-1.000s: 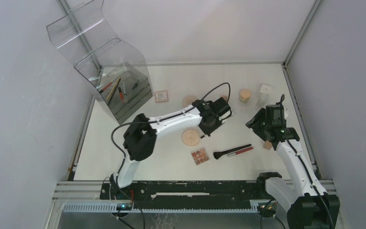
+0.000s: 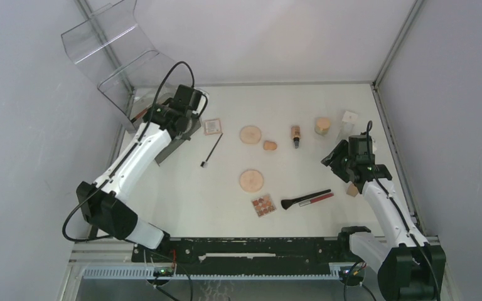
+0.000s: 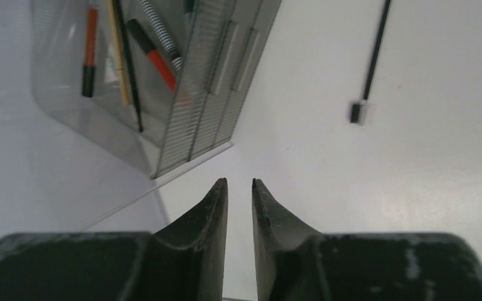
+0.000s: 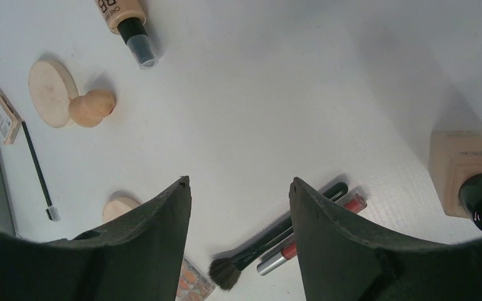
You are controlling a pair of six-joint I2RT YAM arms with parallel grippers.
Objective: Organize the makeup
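My left gripper hangs over the clear organizer (image 3: 245, 56), which holds several pens and brushes; its fingers stand slightly apart, nothing visible between them. A thin applicator (image 2: 213, 149) lies beside it. My right gripper is open at the right, above a big black brush (image 2: 307, 198), a red lip tube (image 2: 317, 199) and a square bottle (image 4: 445, 163). In the middle lie two round puffs (image 2: 251, 180), a sponge (image 2: 270, 145), a foundation tube (image 2: 295, 133), an eyeshadow palette (image 2: 263, 205) and a small compact (image 2: 212, 126).
A jar (image 2: 322, 124) and a clear bottle (image 2: 346, 125) stand at the back right. The walls enclose the white table on the sides and back; bare table (image 2: 201, 194) shows at the front left.
My left gripper has swung from the middle of the table up and left to the organizer, dropping the thin applicator on the table. The right arm is nearly still.
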